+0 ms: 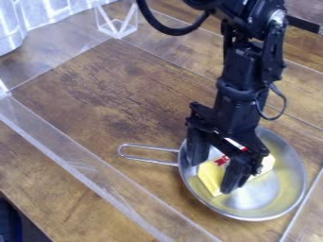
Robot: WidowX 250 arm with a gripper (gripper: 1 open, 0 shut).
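A metal pan (271,197) with a wire handle (147,149) lies at the lower right of the camera view. Inside it is a yellow block (211,180) with some red and white on top, partly covered by my black gripper (217,161). The gripper reaches down into the pan from above, its fingers apart over and around the block.
The wooden table (89,95) is clear to the left and behind the pan. Clear strips run along its left and lower edges. A white wire frame (117,21) stands at the back left, near a white cloth (19,24).
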